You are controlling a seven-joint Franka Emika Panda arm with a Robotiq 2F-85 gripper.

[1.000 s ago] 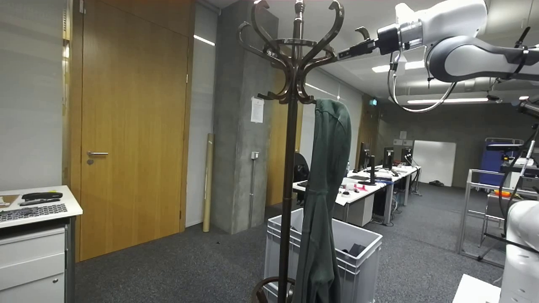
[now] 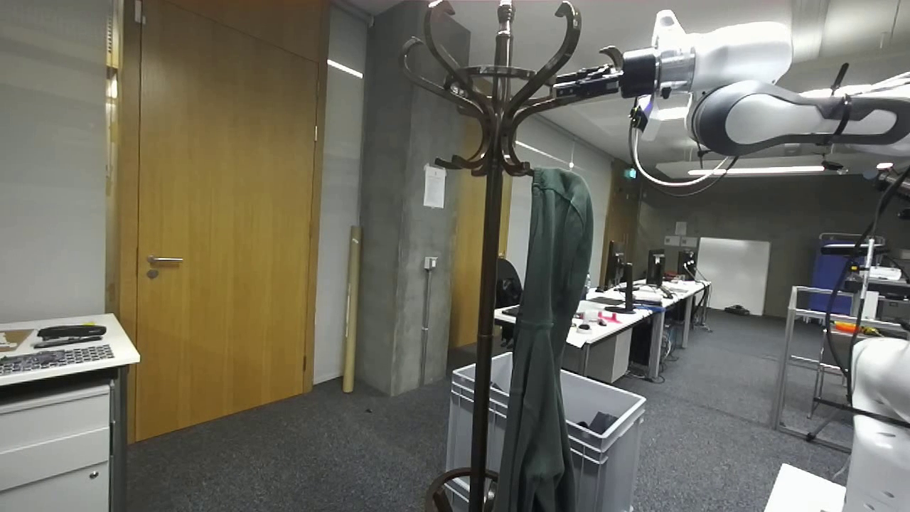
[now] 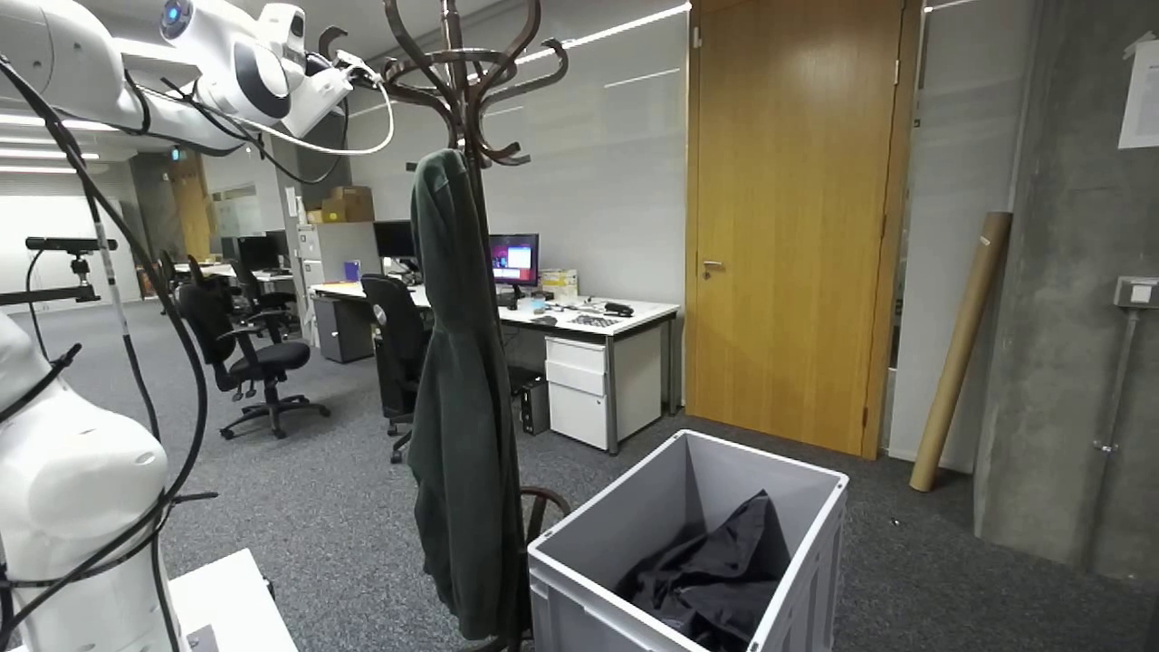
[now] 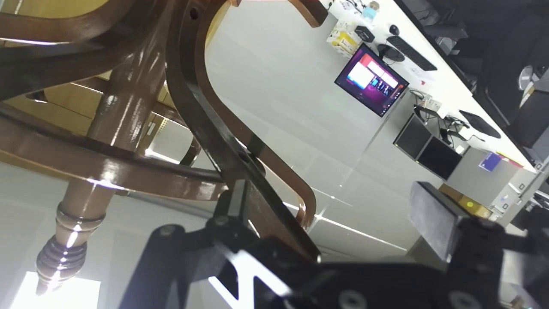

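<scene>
A dark brown coat rack (image 2: 492, 281) stands upright, its curved hooks spreading at the top. From a lower hook hangs a dark green garment (image 2: 546, 324), also seen in exterior view 2 as a long dark garment (image 3: 462, 413) reaching down beside the crate. Up at the rack's head, on the side of the robot, is my gripper. Its fingers (image 4: 433, 221) are spread wide in the wrist view. One curved rack arm (image 4: 226, 136) runs down close by the left finger and appears to overlap it; whether they touch I cannot tell. No garment shows between the fingers.
A grey crate (image 3: 554, 549) with dark cloth (image 3: 717, 576) inside sits on the floor beside the rack. Behind are a desk (image 3: 641, 311), an office chair (image 3: 266, 353) and a wooden door (image 3: 799, 217). Carpet between rack and door is clear.
My arm has shifted left and slightly down in exterior view 1, bringing the gripper closer in among the rack's upper hooks. The rack, garment and crate have stayed where they were.
</scene>
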